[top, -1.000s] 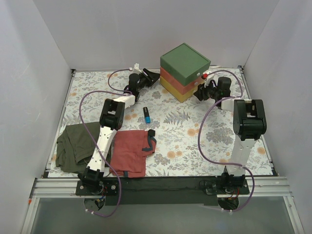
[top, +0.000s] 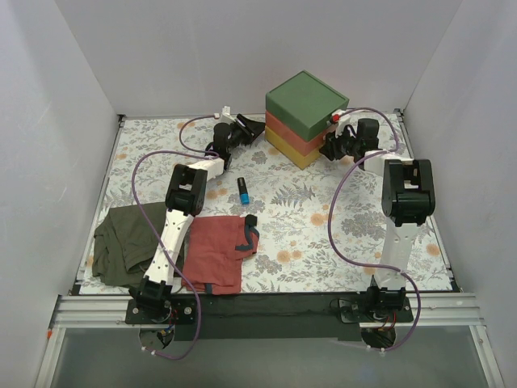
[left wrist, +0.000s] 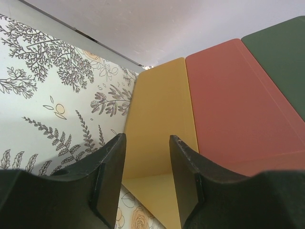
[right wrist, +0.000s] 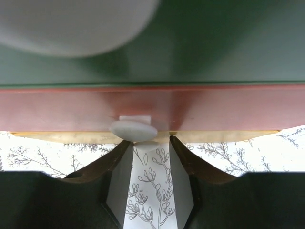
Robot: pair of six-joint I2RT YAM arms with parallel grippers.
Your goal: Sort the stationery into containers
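A three-tier drawer stack stands at the back, with a green level (top: 307,101), a red level (top: 292,135) and a yellow level (top: 291,151). Part open beside its left side is my left gripper, nothing between its fingers; the yellow wall lies beyond. My right gripper faces the knobbed front, fingers part open. Its fingertips are near the red drawer's white knob (right wrist: 134,130); whether they touch it I cannot tell. Another white knob (right wrist: 71,24) looms blurred on the green drawer. A dark pen-like item with a blue end (top: 243,192) lies mid-table.
A folded red cloth (top: 214,250) and a dark green cloth (top: 125,242) cover the front left of the table. Purple cables (top: 333,234) loop beside both arms. The patterned tabletop (top: 303,234) is clear at front centre.
The right arm has shifted slightly left, bringing its gripper closer to the drawer fronts. Nothing visible has moved on the left arm, the stack or the table items.
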